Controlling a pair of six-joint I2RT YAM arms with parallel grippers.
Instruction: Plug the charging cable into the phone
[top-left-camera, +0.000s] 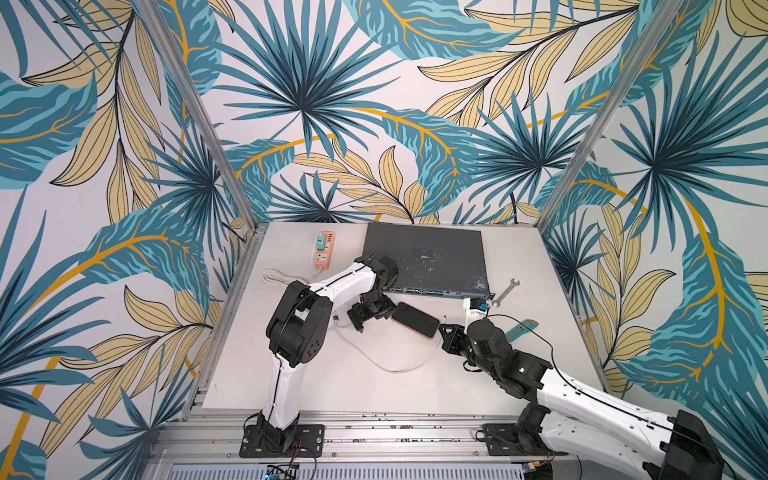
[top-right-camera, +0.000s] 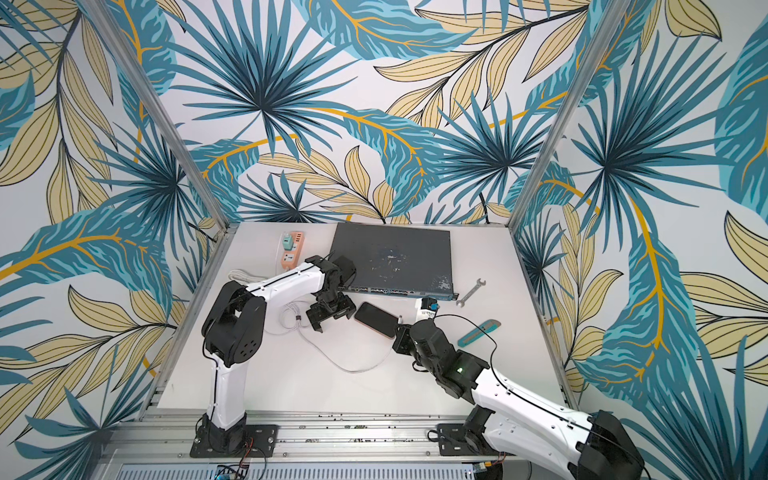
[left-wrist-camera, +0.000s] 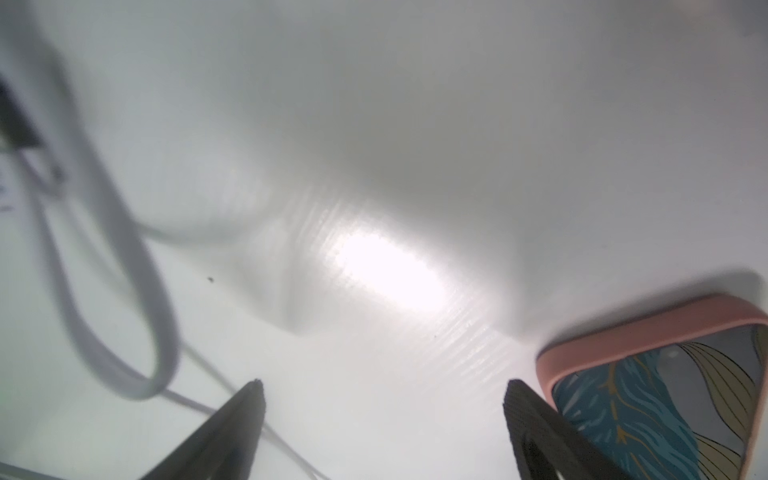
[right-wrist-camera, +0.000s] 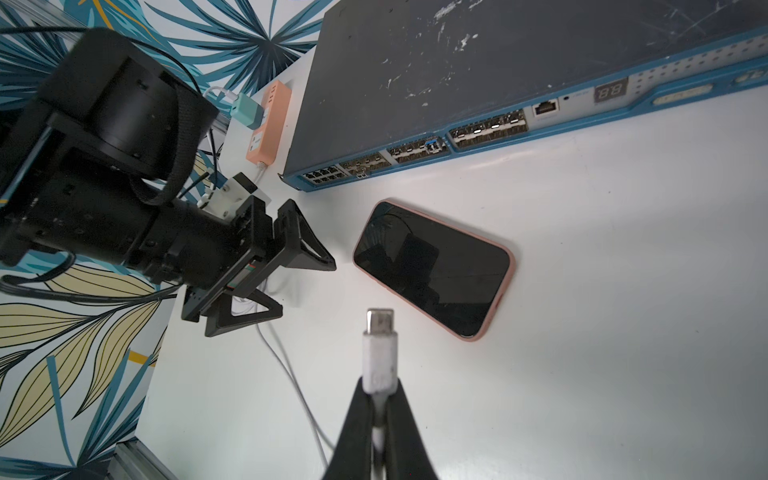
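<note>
A dark-screened phone (right-wrist-camera: 436, 268) in a pink case lies flat on the white table, in front of the grey metal box. In the right wrist view my right gripper is shut on the charging cable (right-wrist-camera: 380, 352); its silver plug tip points away from the fingers, apart from the phone. To the left of the phone stands my left gripper, open, only bare table showing between its fingers. The phone's pink corner (left-wrist-camera: 640, 332) shows by the right finger in the left wrist view. Blurred cable loops (left-wrist-camera: 152, 352) hang at that view's left.
The grey metal box (top-left-camera: 424, 256) lies just behind the phone. An orange power strip (top-left-camera: 323, 249) sits at the back left. On the right are a wrench (top-left-camera: 506, 291) and a teal-handled tool (top-left-camera: 523, 330). The table front is mostly clear.
</note>
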